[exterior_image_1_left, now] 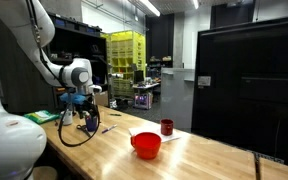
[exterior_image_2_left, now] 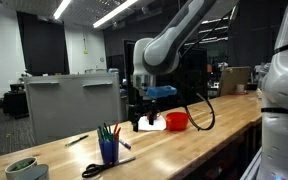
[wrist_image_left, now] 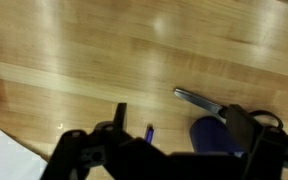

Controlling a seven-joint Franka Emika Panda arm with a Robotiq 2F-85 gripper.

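Note:
In the wrist view my gripper is open over the wooden table, its dark fingers wide apart and nothing visible between them but table, part of a purple marker (wrist_image_left: 149, 134) and part of a dark blue cup. A dark blue cup (wrist_image_left: 210, 134) lies partly behind the right finger, with scissors (wrist_image_left: 198, 100) next to it. Exterior view 2 shows the blue cup (exterior_image_2_left: 109, 150) upright and holding several pens; the scissors (exterior_image_2_left: 91, 171) rest in front of it. My gripper (exterior_image_2_left: 150, 121) hangs above the table, beyond the cup and to its right. Its fingertips are small and dark there.
A red bowl (exterior_image_1_left: 146, 145) and a dark red mug (exterior_image_1_left: 166, 127) stand toward the table's middle, near a white sheet (exterior_image_1_left: 142, 130). In exterior view 2 a grey round container (exterior_image_2_left: 22, 168) sits at front left. The table's right side is clear in exterior view 1.

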